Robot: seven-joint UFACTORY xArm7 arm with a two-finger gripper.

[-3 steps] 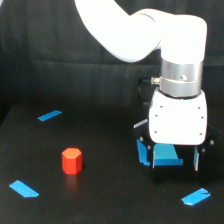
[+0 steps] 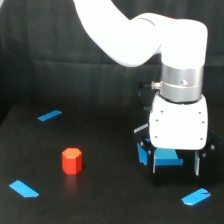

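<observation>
My gripper (image 2: 175, 166) points down at the right of the dark table, its two fingers spread wide. A blue object (image 2: 168, 158) shows low beneath the white hand, in the gap between the fingers as seen from here. The hand hides its upper part, and I cannot tell how near the fingers are to it in depth. Left of the middle stands a small red-orange block (image 2: 72, 160) with a hexagonal outline, well away from the gripper.
Flat blue strips lie on the table: one at the back left (image 2: 49, 115), one at the front left (image 2: 23, 188) and one at the front right (image 2: 195, 197). Between the red block and the gripper the dark surface is clear. A dark curtain hangs behind.
My gripper has come down a little and stays open. The blue object, the red block and the strips look unmoved.
</observation>
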